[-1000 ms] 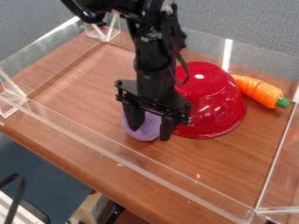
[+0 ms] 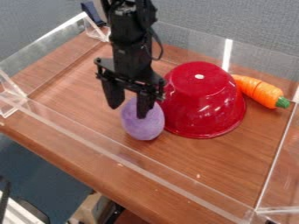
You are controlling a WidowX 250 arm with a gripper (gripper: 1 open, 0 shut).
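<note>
My black gripper hangs over a purple ball on the wooden surface, its fingers pointing down at the ball's upper part; whether they touch it I cannot tell. The fingers look apart, but how far is hard to see. A red upturned bowl sits just right of the gripper and ball.
An orange toy carrot lies at the back right, beside the bowl. Clear low walls bound the wooden table. The left and front of the surface are bare.
The gripper has moved up and to the left, uncovering more of the purple ball, which stays in about the same place. The bowl and carrot have not visibly moved.
</note>
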